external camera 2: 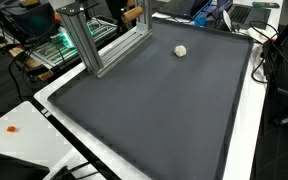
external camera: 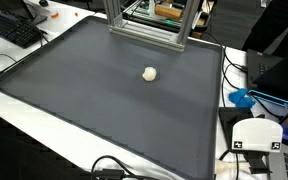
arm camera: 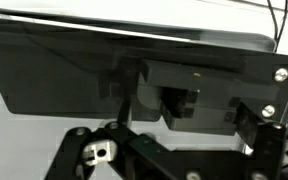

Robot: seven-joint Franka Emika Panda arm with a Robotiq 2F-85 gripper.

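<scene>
A small cream-coloured round object (external camera: 149, 74) lies alone on the grey mat, toward its back in exterior view 1. The same round object (external camera 2: 180, 50) shows near the top of exterior view 2. In the wrist view my gripper is open, its dark fingers apart. Beyond it is a dark, glossy panel (arm camera: 64, 90) with a raised dark block (arm camera: 219, 80) across its right half. I cannot tell whether the fingers touch that block. The round object is out of the wrist view, and the gripper cannot be made out in either exterior view.
A pale metal frame (external camera: 154, 36) stands at the mat's back edge. Much of the grey mat (external camera: 114, 110) is bare. A keyboard (external camera: 12, 30) lies beyond its left side, while a white-and-black device (external camera: 256, 135) and cables are at the right.
</scene>
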